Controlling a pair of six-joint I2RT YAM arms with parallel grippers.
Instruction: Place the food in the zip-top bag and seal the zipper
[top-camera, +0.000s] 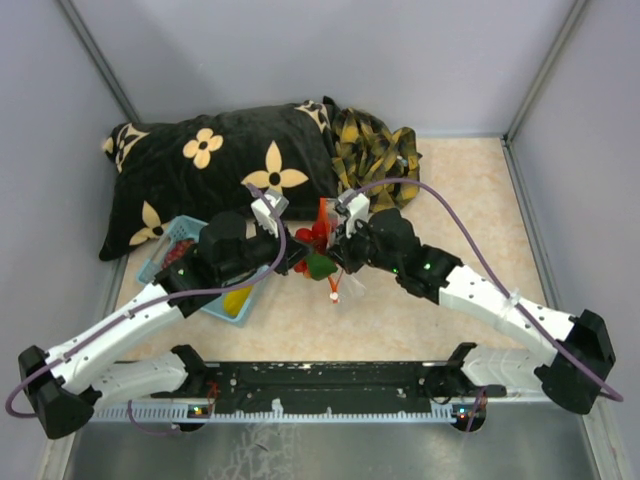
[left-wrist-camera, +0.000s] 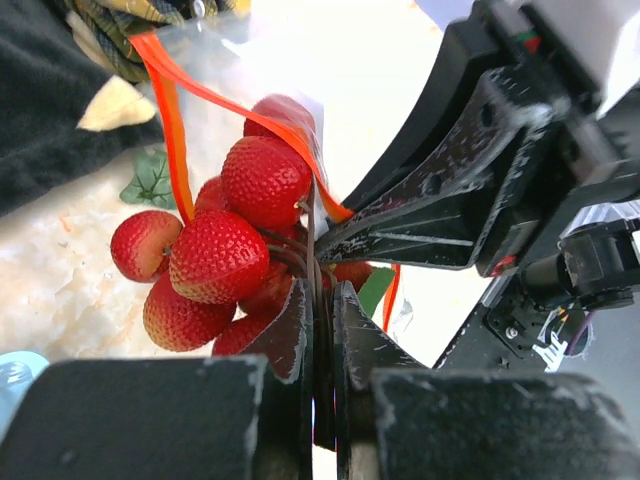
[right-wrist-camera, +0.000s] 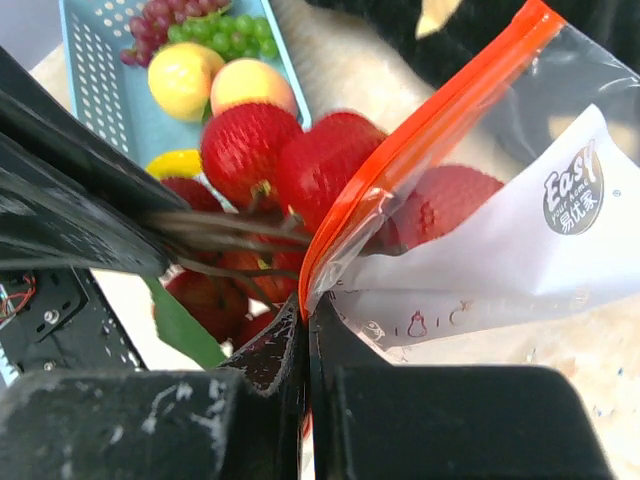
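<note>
The bunch of red strawberries (left-wrist-camera: 220, 258) hangs by its brown stems from my left gripper, which is shut on them. A green leaf (right-wrist-camera: 185, 325) dangles from the same bunch. The clear zip top bag (right-wrist-camera: 500, 250), with white print and an orange zipper rim (right-wrist-camera: 400, 140), is beside the fruit. My right gripper is shut on that orange rim. One strawberry (right-wrist-camera: 445, 205) shows behind the bag's film; others are on the near side of the rim. How much fruit is inside, I cannot tell. From above, both grippers nearly touch.
A light blue basket (top-camera: 232, 318) with grapes (right-wrist-camera: 170, 30), peaches (right-wrist-camera: 255, 82) and a yellow fruit (top-camera: 238, 300) stands at the left. A dark flowered cushion (top-camera: 230, 150) and yellow-black cloth (top-camera: 375, 150) lie behind. The right side of the table is bare.
</note>
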